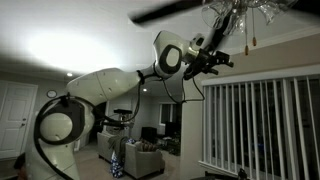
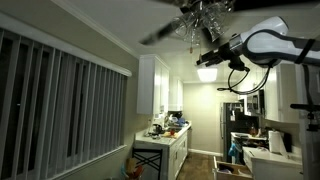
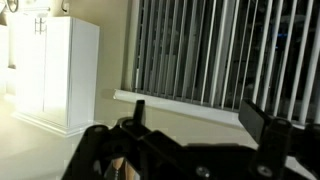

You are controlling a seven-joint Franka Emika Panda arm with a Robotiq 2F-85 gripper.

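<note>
My gripper (image 1: 215,64) is raised high near the ceiling, beside the ceiling fan's glass light (image 1: 240,14) with its hanging pull chains (image 1: 254,42). In the wrist view the gripper stands open. Its two dark fingers are wide apart and nothing shows between them. Ahead of them in that view are the pale wall, the window ledge (image 3: 180,106) and the vertical blinds (image 3: 215,50). From the other side, the arm (image 2: 285,46) reaches in from the right, and the fan light (image 2: 205,18) hangs close above its end.
Blurred fan blades (image 1: 165,11) pass just over the arm. A white cabinet (image 3: 58,72) stands left in the wrist view. Kitchen counters (image 2: 160,142) and an open drawer (image 2: 232,172) lie farther back. A grey armchair (image 1: 143,160) sits beyond the arm.
</note>
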